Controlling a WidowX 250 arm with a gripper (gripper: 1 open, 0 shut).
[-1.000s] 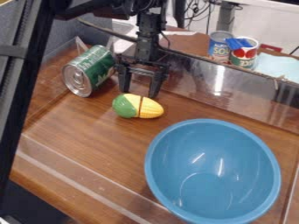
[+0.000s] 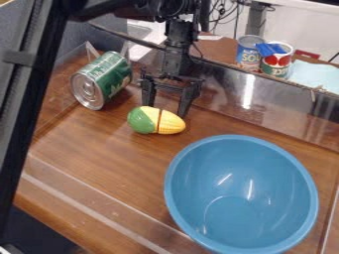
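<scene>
My black gripper (image 2: 167,104) hangs just behind and above a toy corn cob (image 2: 157,121), yellow with a green husk, lying on the wooden surface. The fingers stand open, with fingers pointing down and nothing seen held between them. A large silver-and-green can (image 2: 102,81) lies on its side to the left of the gripper. A blue bowl (image 2: 241,193) sits at the front right.
Behind a transparent rim (image 2: 275,97) stand a blue-labelled can (image 2: 249,55) and a red-and-white can (image 2: 276,62), beside a pale blue cloth (image 2: 314,75). Bare wood is free left of the bowl.
My gripper has shifted slightly, its fingers a little lower toward the corn. The corn, can and bowl look unmoved.
</scene>
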